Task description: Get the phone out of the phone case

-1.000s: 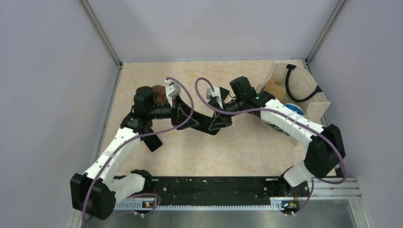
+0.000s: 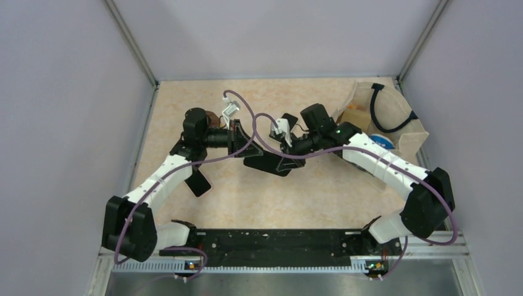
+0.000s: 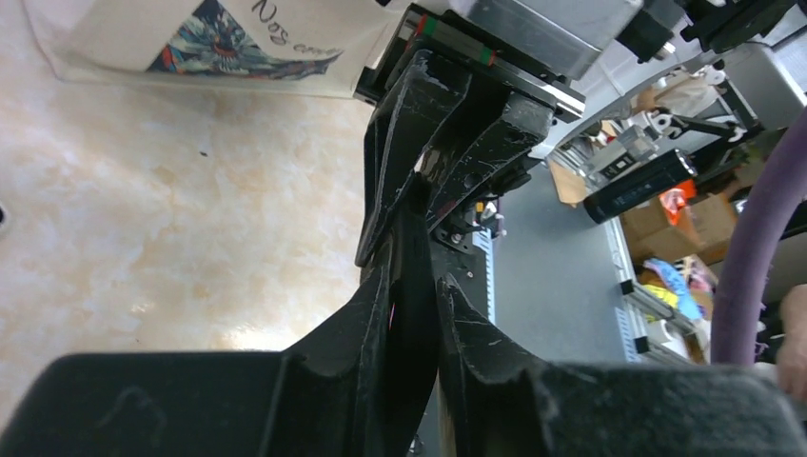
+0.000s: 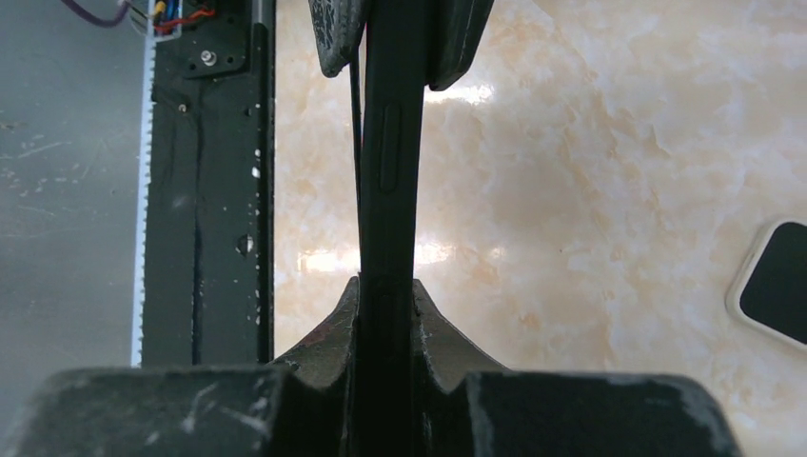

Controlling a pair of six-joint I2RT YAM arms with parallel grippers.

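Observation:
A black phone in its dark case [image 2: 265, 163] is held edge-on between both grippers above the table's middle. My right gripper [image 2: 290, 161] is shut on its right end; in the right wrist view the case's side [image 4: 388, 181] runs between the fingers, with a thin dark strip along its left. My left gripper [image 2: 245, 147] is at the other end, its fingers around the phone's edge in the left wrist view [image 3: 411, 314]; how tightly they close is hard to tell.
A second phone [image 2: 197, 182] lies at the table's left. A canvas bag [image 2: 401, 123] with items stands at the right. A dark object [image 2: 290, 117] and a brown one sit behind the grippers. The table's front [image 2: 271, 213] is clear.
Both arms and the held phone have shifted slightly toward the right, the left arm more noticeably and also toward the table's back.

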